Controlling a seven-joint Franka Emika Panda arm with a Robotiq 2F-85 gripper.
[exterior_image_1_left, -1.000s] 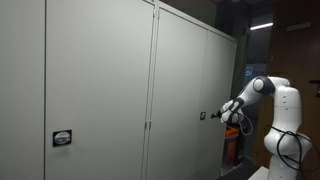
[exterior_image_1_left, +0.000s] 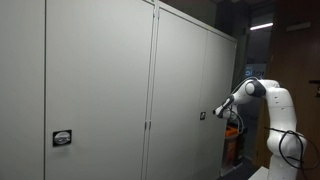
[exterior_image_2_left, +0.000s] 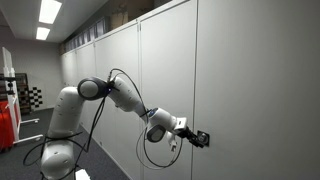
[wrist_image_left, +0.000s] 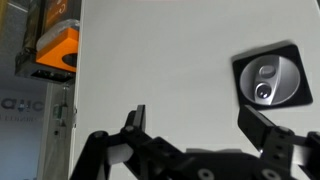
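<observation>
The wrist view has a black square handle plate (wrist_image_left: 272, 78) with a silver oval latch and keyhole, set in a pale cabinet door (wrist_image_left: 165, 60). My gripper is open, its two black fingers wide apart at the bottom of that view, with only the door surface showing between them. The plate lies above and beyond the right finger. In exterior view 2 the gripper (exterior_image_2_left: 193, 137) appears close beside the handle plate (exterior_image_2_left: 203, 139), partly overlapping it; contact cannot be made out. Exterior view 1 has this plate (exterior_image_1_left: 203, 115) just left of the arm's end.
Another handle (exterior_image_1_left: 62, 137) sits on a nearer cabinet door. Orange items (exterior_image_1_left: 231, 133) stand beyond the cabinet's end, and an orange-and-black object (wrist_image_left: 57, 47) lies left in the wrist view. Tall flat doors fill the space before the arm (exterior_image_1_left: 284, 110).
The arm's elbow and wrist have shifted, with the forearm now stretched more smoothly down and left toward the door. The doors and handles look unchanged.
</observation>
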